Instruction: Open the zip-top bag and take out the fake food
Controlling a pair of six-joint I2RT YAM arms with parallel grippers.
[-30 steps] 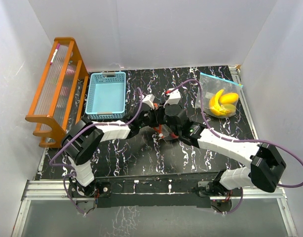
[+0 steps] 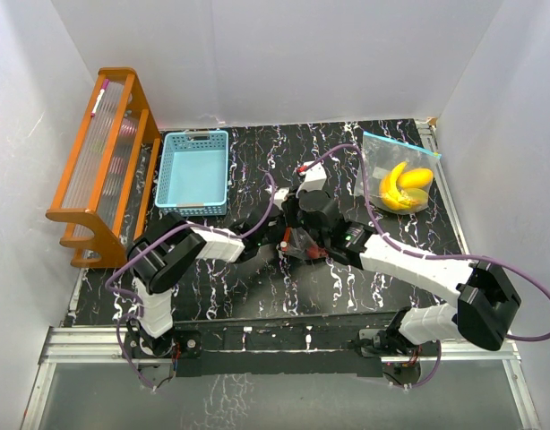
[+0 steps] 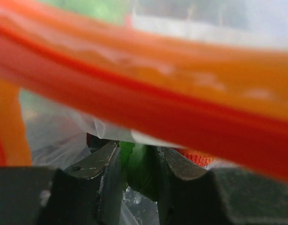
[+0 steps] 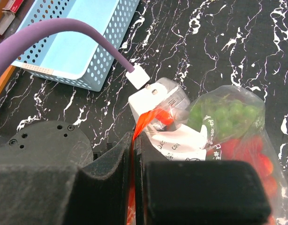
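Note:
The clear bag (image 4: 276,140) hangs below my right gripper, which is shut on its orange-red zip edge. Through the plastic, green grapes (image 4: 223,116) and red pieces (image 4: 249,152) show in the right wrist view. In the left wrist view, the zip strip (image 3: 148,101) crosses close to the camera, blurred. Below it my left gripper is closed on a dark green piece (image 3: 141,171); whether plastic lies between is unclear. Seen from the top, both grippers meet over the bag (image 2: 302,245), mostly covering it.
A blue basket (image 2: 193,211) stands empty at the back left beside a wooden rack (image 2: 98,166). At the right lies another zip bag (image 2: 369,157) holding yellow fake food (image 2: 402,190). Dark marbled table is bare at the front.
My left arm has shifted slightly toward the right and front, its gripper coming lower against the bag. The right arm has stayed nearly still.

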